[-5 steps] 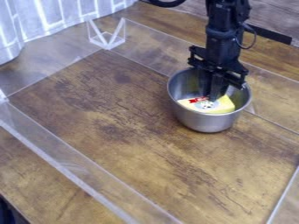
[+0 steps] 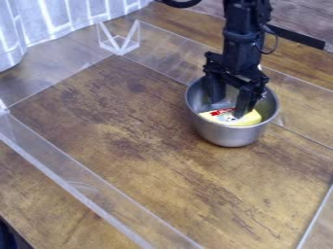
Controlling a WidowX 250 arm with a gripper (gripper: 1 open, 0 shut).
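Observation:
My black gripper (image 2: 232, 89) reaches down from the top of the view into a steel bowl (image 2: 224, 134) on the wooden table. Its fingers are inside the bowl, over a yellow item (image 2: 247, 120) with a red and white label, which lies at the bottom. The fingers are dark against the shaded bowl, and whether anything is between them is unclear.
A clear plastic bracket (image 2: 117, 41) sits at the back left, near a white cloth (image 2: 33, 29). Clear plastic strips edge the wooden table (image 2: 117, 136). The middle and front of the table are bare.
The gripper has shifted slightly left and its fingers have spread wider over the yellow item. The bowl has moved very slightly, if at all.

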